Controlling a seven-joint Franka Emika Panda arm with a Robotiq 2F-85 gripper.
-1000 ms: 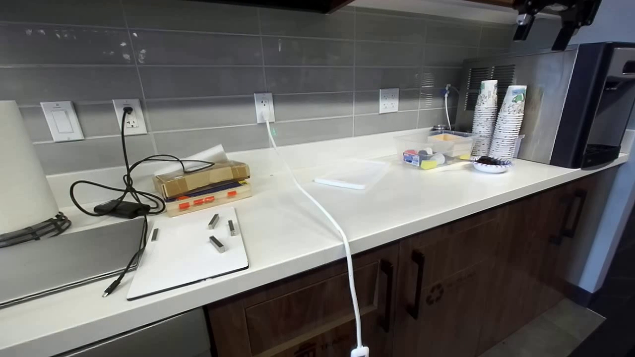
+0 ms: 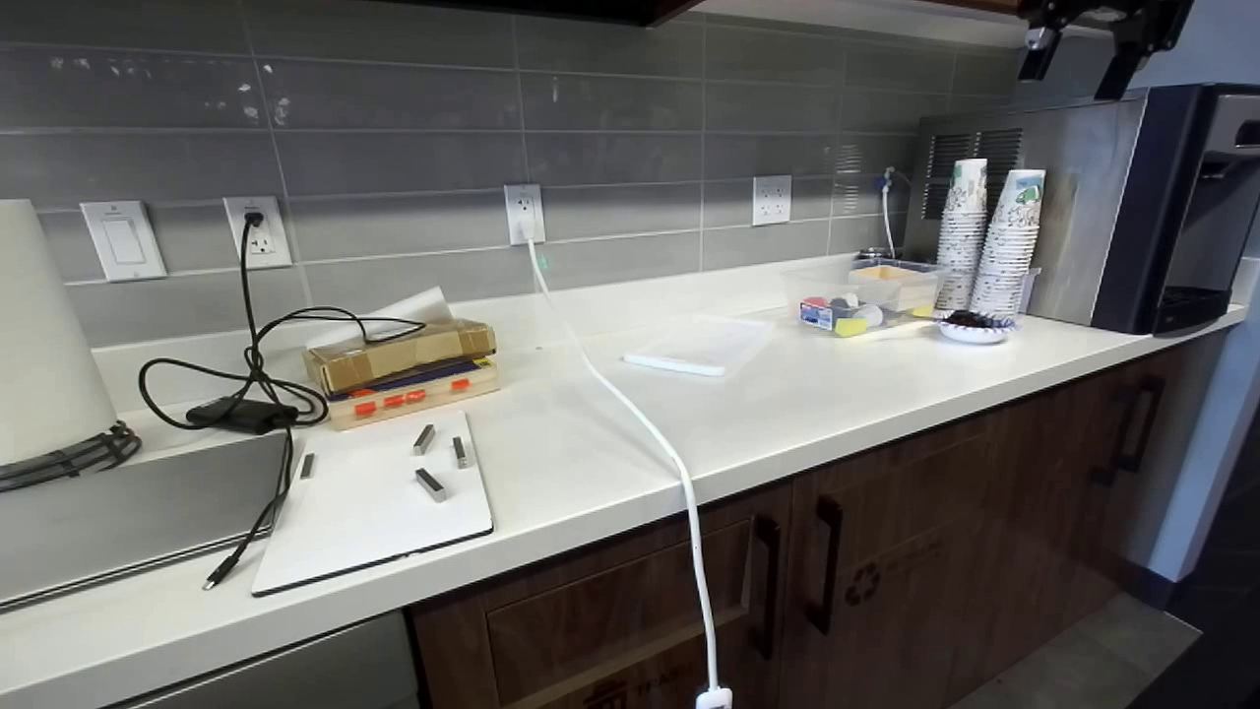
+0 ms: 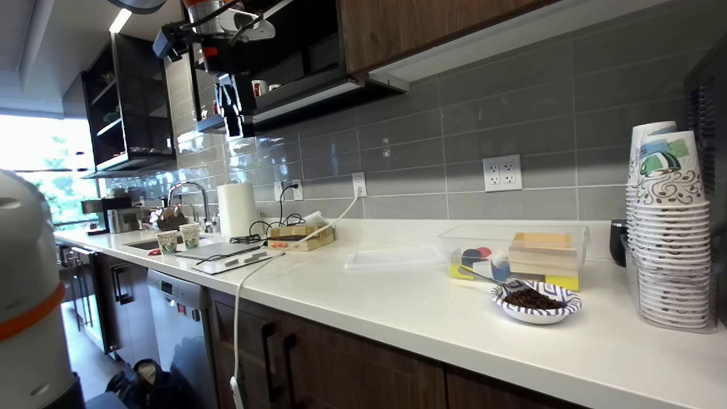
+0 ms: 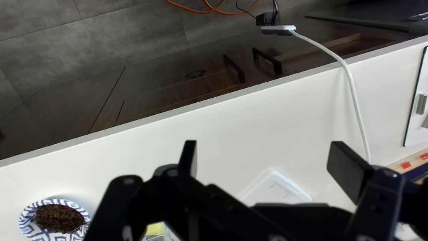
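High above the counter, my gripper stands open, its two dark fingers wide apart and nothing between them. Exterior view 1 shows the gripper (image 2: 1075,71) at the top right edge, and exterior view 2 has it (image 3: 232,119) at upper left. Far below lies a white counter (image 4: 260,120). On it are a patterned bowl (image 3: 538,316) of dark brown bits with a fork (image 3: 480,276), a clear bin (image 3: 569,253) of mixed items and a flat white lid (image 2: 697,349). Several small metal blocks (image 2: 430,483) rest on a white board (image 2: 366,520) at the left.
A white cable (image 2: 638,414) crosses the counter and hangs over its front edge. Tall cup stacks (image 2: 1004,254) stand by the steel machine (image 2: 1081,213). Boxes (image 2: 408,360) and a black cord (image 2: 254,354) crowd the left back. Mid-counter, the front is mostly clear.
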